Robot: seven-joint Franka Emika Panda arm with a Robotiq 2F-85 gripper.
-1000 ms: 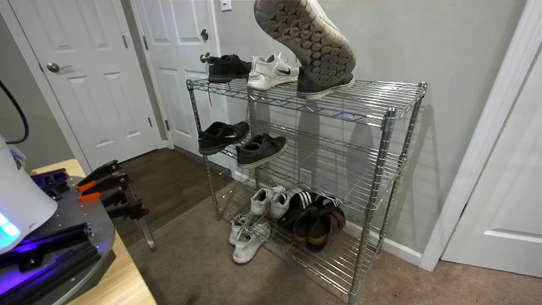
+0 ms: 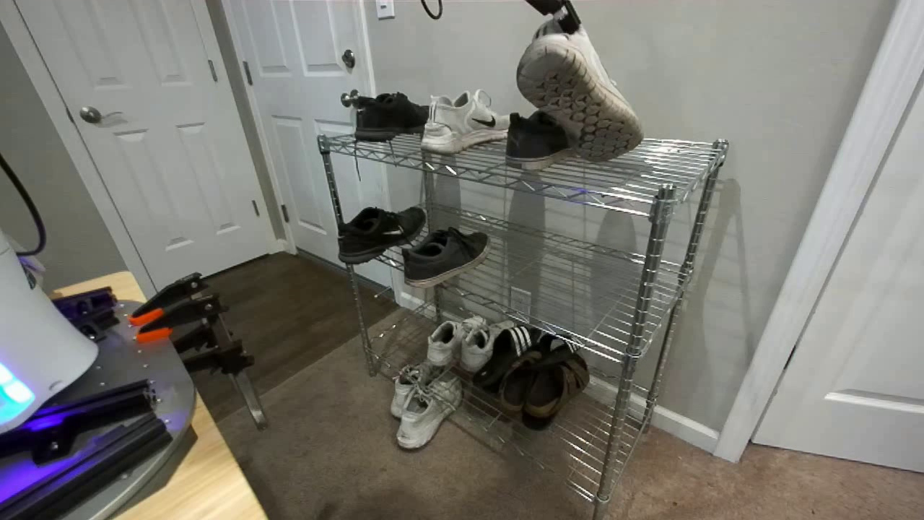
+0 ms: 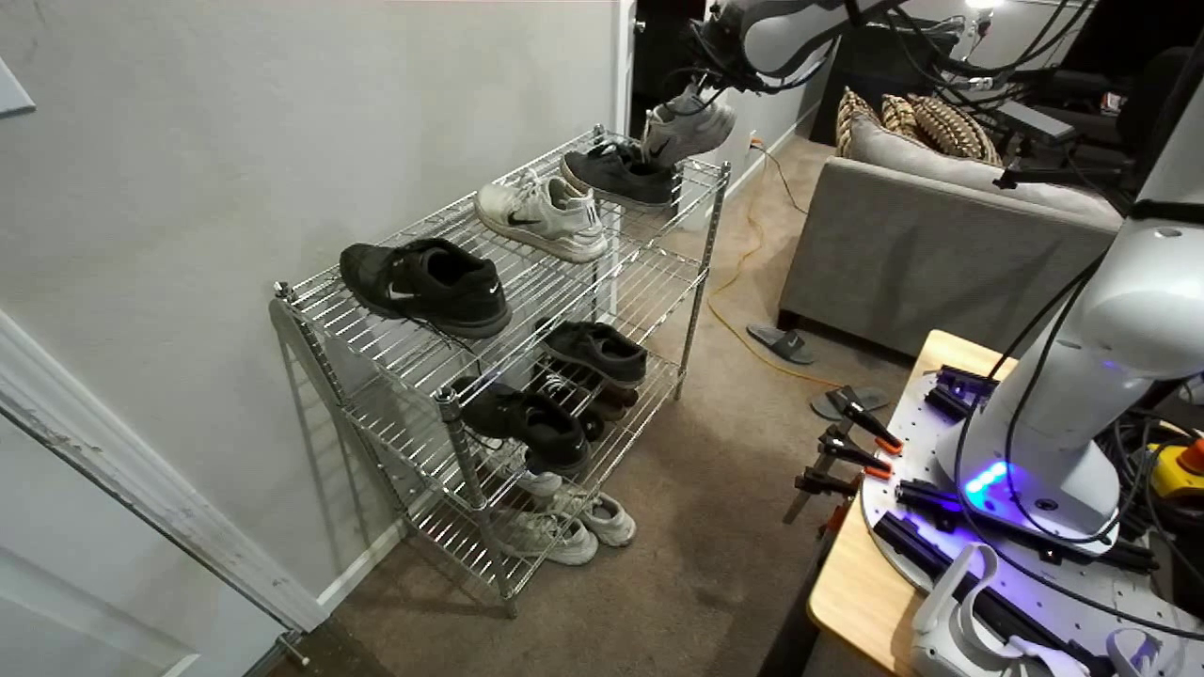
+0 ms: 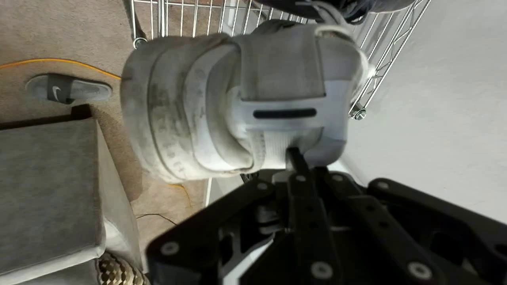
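Note:
A white sneaker [image 2: 578, 89] hangs from my gripper, tilted so its patterned sole faces the camera in exterior view 1. In the wrist view the fingers are shut on the heel end of that white sneaker [image 4: 247, 99]. The shoe is over the right end of the wire rack's top shelf [image 2: 676, 154] and partly hides a black shoe [image 2: 530, 143] there. Whether the toe touches the shelf I cannot tell. In exterior view 2 the held shoe [image 3: 689, 130] is beyond the black shoe [image 3: 618, 175].
Another white sneaker [image 3: 542, 216] and a black sneaker [image 3: 426, 288] also stand on the top shelf. Two dark shoes sit on the middle shelf, several pairs at the bottom. The wall [image 2: 805, 130] is close behind the rack. The top shelf's right end looks bare.
The held white sneaker has moved right and down in exterior view 1, toward the bare end of the top shelf, and looks farther from the camera. The other shoes have stayed put.

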